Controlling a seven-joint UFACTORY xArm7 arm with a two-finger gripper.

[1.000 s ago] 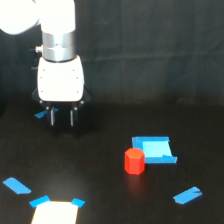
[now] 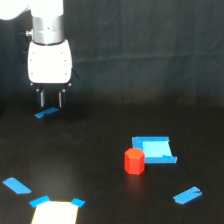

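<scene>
A small red hexagonal block (image 2: 135, 161) stands on the dark table, right of centre. It overlaps the lower left corner of a pale square (image 2: 156, 149) edged with blue tape; whether it touches that square I cannot tell. Up at the left, well away from the block, is my gripper (image 2: 51, 98). Its two fingers point down and stand apart, and nothing shows between them.
At the bottom edge lies a bright cream square (image 2: 55, 213) with blue tape at its corners. Loose blue tape strips mark the table at the left (image 2: 17, 186), right (image 2: 187, 195) and beneath the gripper (image 2: 47, 112). The middle of the table is bare.
My gripper has moved up and to the left in the view, farther from the red block. The block and the taped squares have stayed where they were.
</scene>
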